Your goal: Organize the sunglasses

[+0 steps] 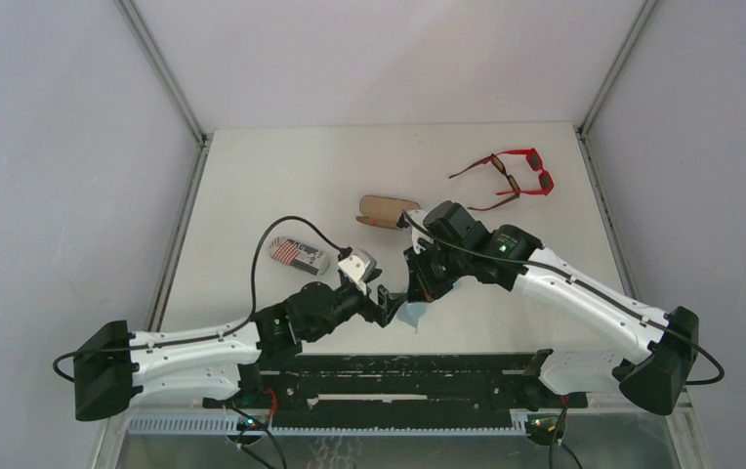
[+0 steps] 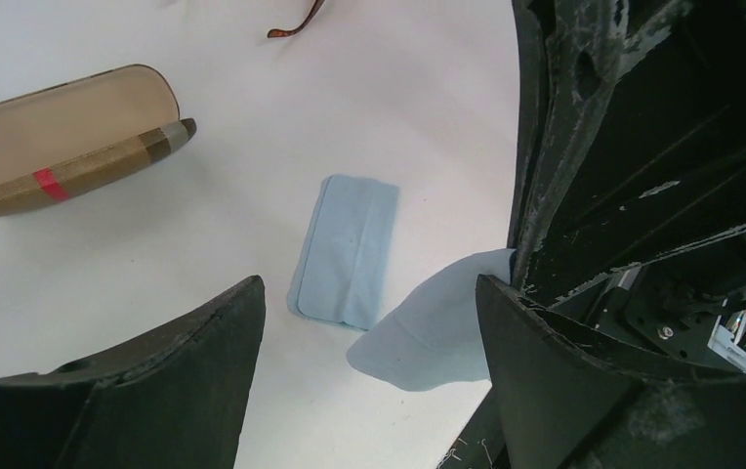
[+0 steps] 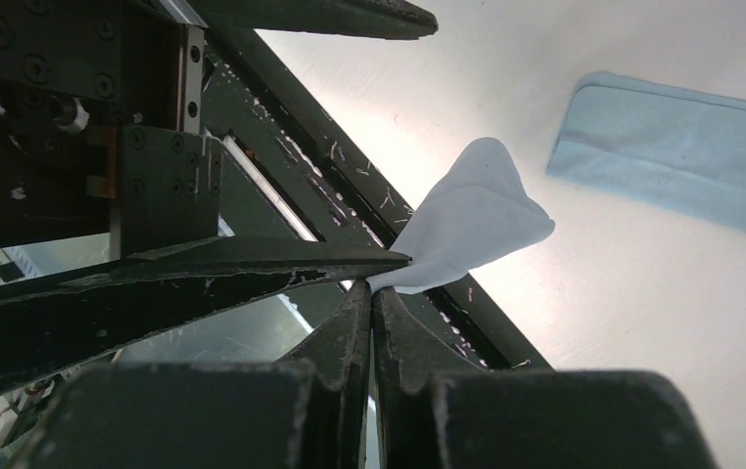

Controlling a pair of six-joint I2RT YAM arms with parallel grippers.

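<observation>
A small blue cloth (image 3: pixel 476 220) hangs by one corner from my right gripper, which is shut on it. My left gripper is open beside this cloth (image 2: pixel 428 337), one finger (image 3: pixel 330 256) close to the pinched corner; whether they touch, I cannot tell. A folded blue cloth (image 2: pixel 347 249) lies flat on the table. Red sunglasses (image 1: pixel 546 182) and brown sunglasses (image 1: pixel 498 164) lie overlapping with temples unfolded at the back right. A tan case (image 1: pixel 389 207) stands open near the middle. A printed newspaper-and-flag case (image 1: pixel 299 256) lies to its left.
Both grippers are very close together over the table's (image 1: pixel 281 166) front middle. A dark rail (image 1: pixel 379 363) runs along the front edge. The back left of the table is clear.
</observation>
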